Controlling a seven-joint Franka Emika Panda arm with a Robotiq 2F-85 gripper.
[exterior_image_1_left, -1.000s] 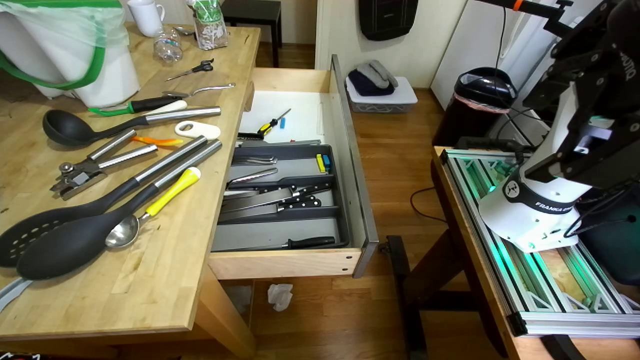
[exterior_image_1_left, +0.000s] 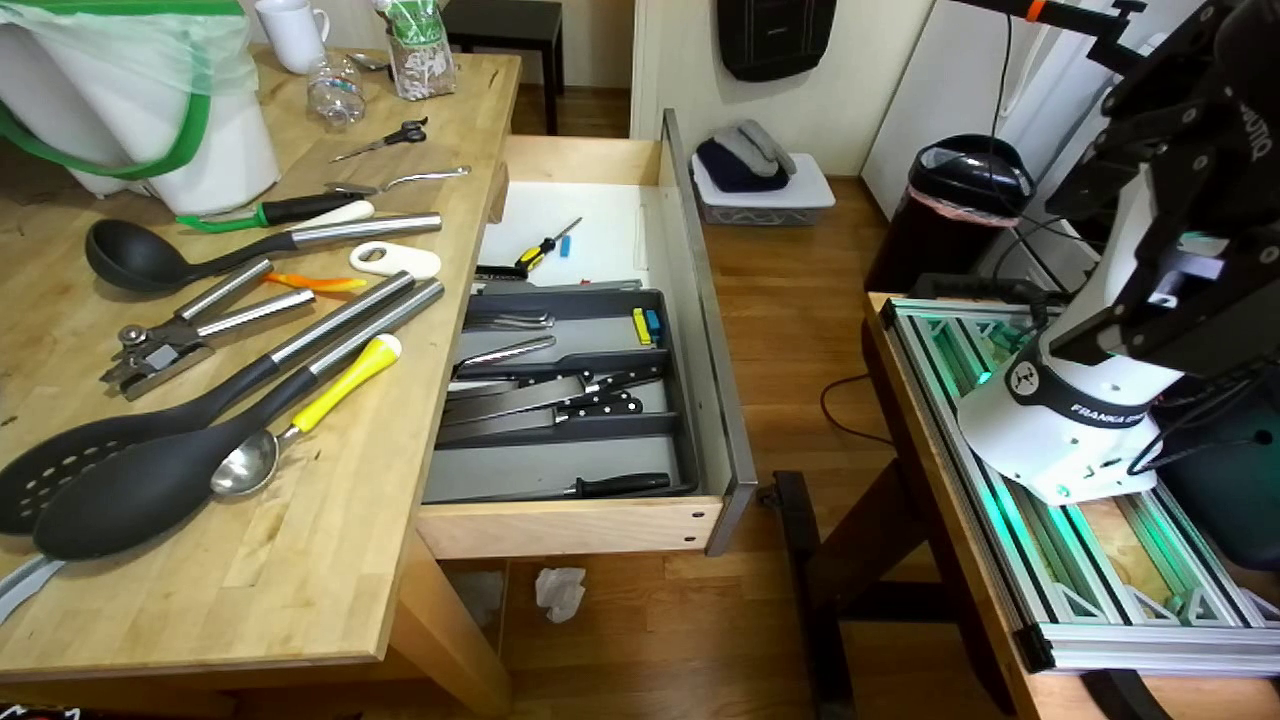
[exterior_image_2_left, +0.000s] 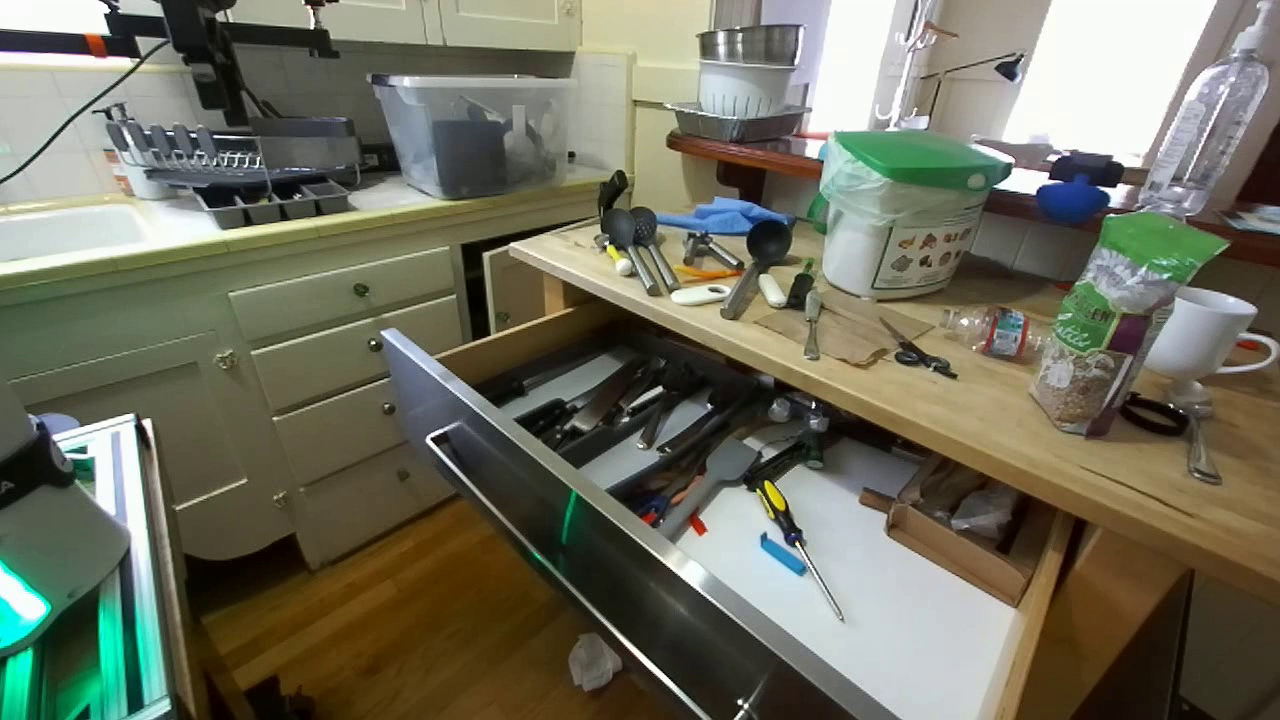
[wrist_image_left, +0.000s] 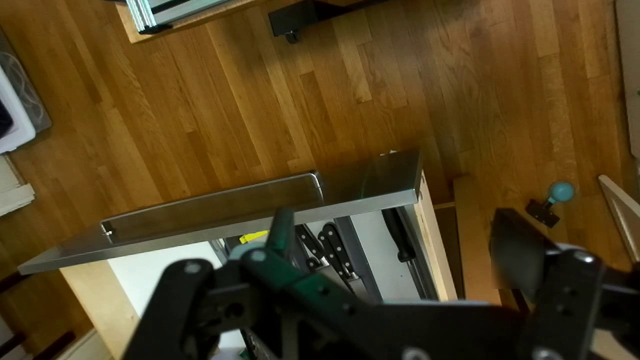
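Note:
In the wrist view my gripper is open, its two fingers wide apart and nothing between them. Below it stands the pulled-out drawer (wrist_image_left: 384, 199), with black-handled knives (wrist_image_left: 337, 247) showing in its tray. Part of the gripper also looms large at the right edge of exterior view 1, high above the robot's base and well away from the drawer. Inside the drawer lie a yellow-and-black screwdriver (exterior_image_2_left: 780, 514) and a small blue piece (exterior_image_2_left: 782, 554). A black ladle (exterior_image_1_left: 150, 256), a slotted spoon (exterior_image_1_left: 114, 450) and a yellow-handled scoop (exterior_image_1_left: 348, 384) rest on the wooden counter (exterior_image_1_left: 276, 600).
A white bin with a green lid (exterior_image_2_left: 912, 162), a bag (exterior_image_2_left: 1116, 324), a white mug (exterior_image_2_left: 1200, 330) and scissors (exterior_image_2_left: 918, 352) occupy the counter. A cardboard box (exterior_image_2_left: 960, 546) fills one drawer corner. Open floor (exterior_image_1_left: 780, 264) separates the drawer from the robot's table.

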